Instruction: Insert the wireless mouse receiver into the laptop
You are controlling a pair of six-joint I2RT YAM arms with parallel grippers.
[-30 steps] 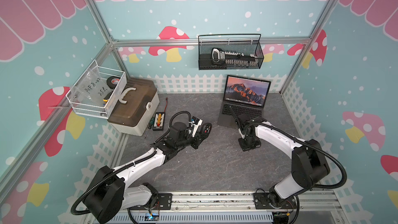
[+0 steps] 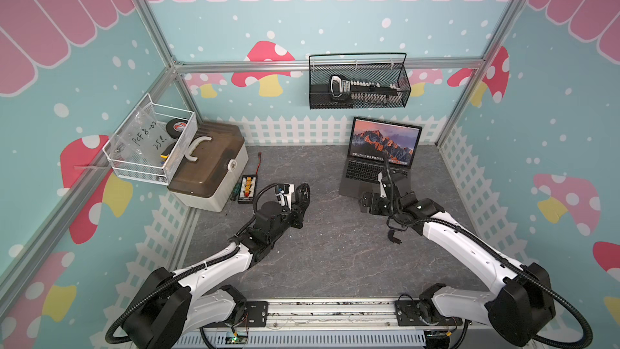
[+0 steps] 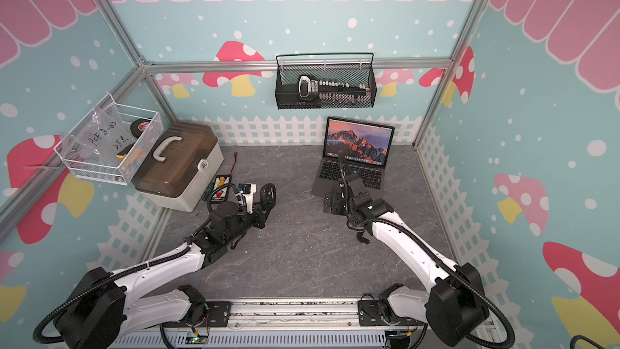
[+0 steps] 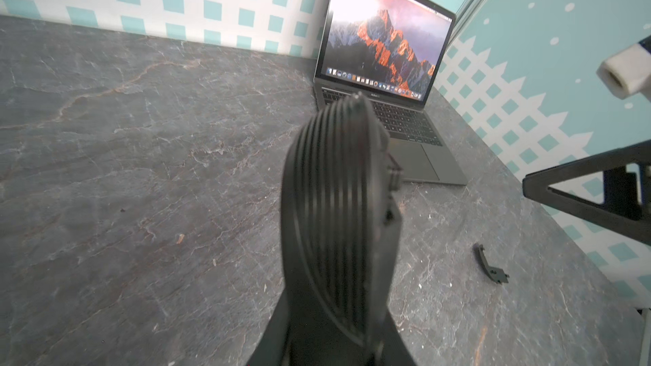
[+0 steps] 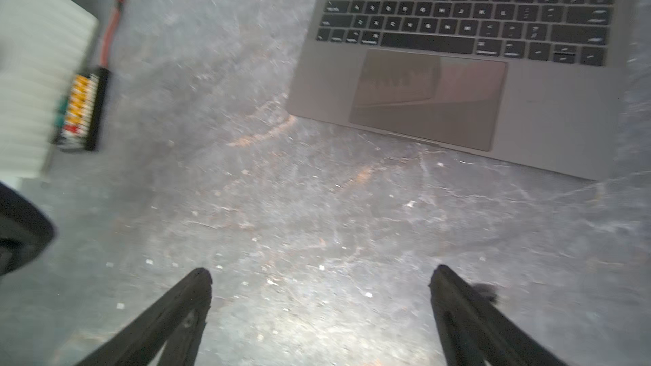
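Observation:
My left gripper is closed around a black mouse (image 4: 332,210), held up on edge above the table with its ribbed side facing the left wrist camera. The open laptop (image 2: 376,169) stands at the back right, its screen lit. Above the table by the laptop's front edge, my right gripper is open, with only table showing between its fingers. A small curved black piece (image 4: 489,264), like a cover, lies on the table in front of the laptop. I cannot make out a receiver in any view.
A storage box (image 2: 210,164) with a brown lid stands at the left, below a white wire basket (image 2: 177,168). Beside the box lies a small black tray with yellow pieces (image 2: 248,187). A black mesh basket (image 2: 359,102) hangs on the back wall. The table's middle is clear.
My left gripper has drawn left with the mouse. The right gripper has swung away from the small black piece toward the laptop's front edge; that piece, hidden a second ago, now shows on the table.

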